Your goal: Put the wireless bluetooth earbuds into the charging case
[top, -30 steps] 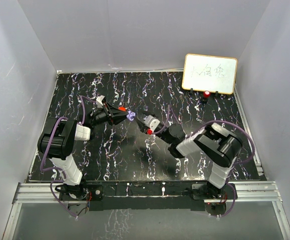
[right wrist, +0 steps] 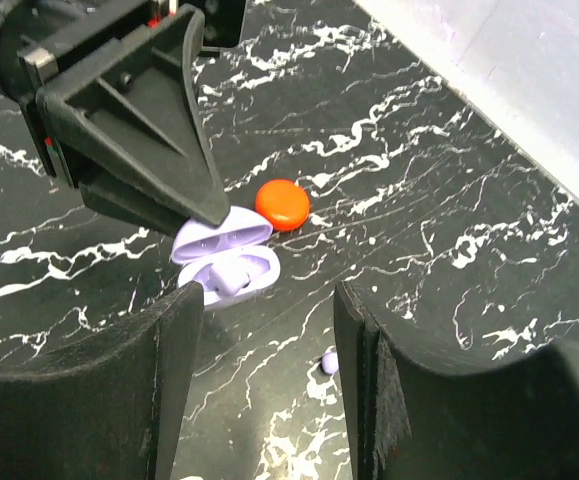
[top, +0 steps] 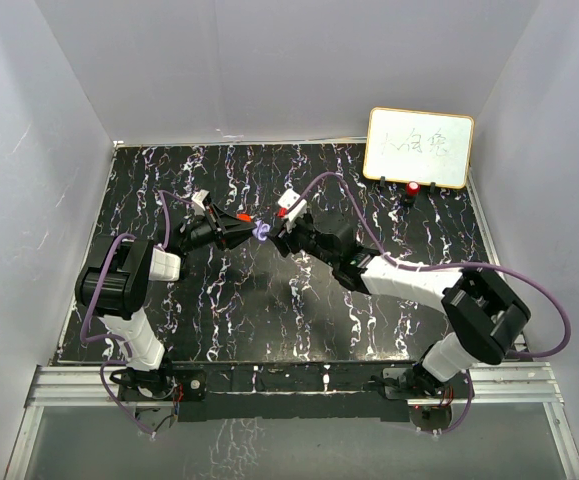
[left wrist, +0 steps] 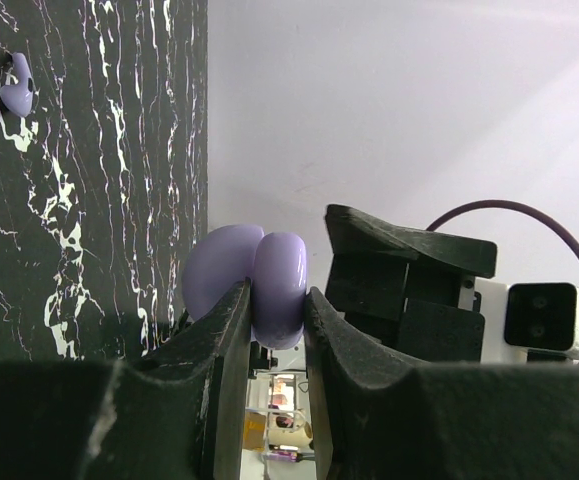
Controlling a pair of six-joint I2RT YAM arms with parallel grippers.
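Observation:
The lilac charging case [right wrist: 259, 262] hangs above the table with its lid raised, and my left gripper is shut on it. Inside the case rises a pale lilac earbud [right wrist: 231, 277]; how deeply it sits I cannot tell. Another earbud lies on the table, partly visible in the right wrist view as a small lilac tip [right wrist: 330, 362]. My right gripper is open just to the right of the case, nothing between its fingers. It also shows at the right of the left wrist view.
An orange round object [right wrist: 282, 205] lies behind the case. A whiteboard [top: 418, 147] and a small red-topped object [top: 410, 192] stand at the back right. The front middle of the dark marble table [top: 269, 325] is free.
My right gripper's wrist is now turned differently. The left arm and the case have stayed still.

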